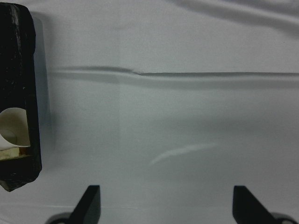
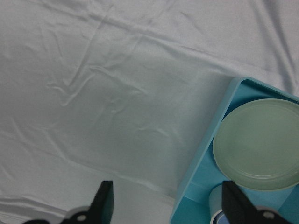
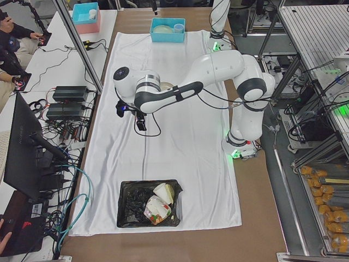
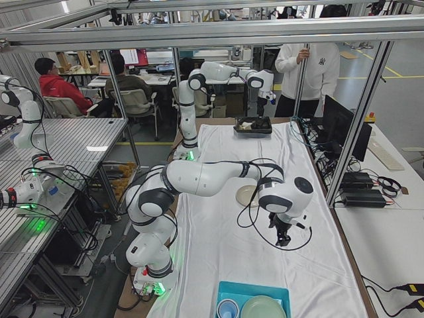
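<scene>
My left gripper hangs over the white cloth (image 1: pixel 177 140), open and empty, beside a black bin (image 1: pixel 14 70) holding a white cup (image 1: pixel 14 126) at the left of its wrist view. My right gripper is open and empty over the cloth at the edge of a blue bin (image 2: pixel 205 140). That bin holds a pale green plate (image 2: pixel 256 142) and a cup (image 2: pixel 216 203), partly behind a finger.
A pale round plate (image 4: pixel 245 195) lies mid-table, mostly hidden by an arm in the camera left view. Black cables loop over the cloth. A monitor (image 3: pixel 22 147) and electronics crowd the neighbouring desk.
</scene>
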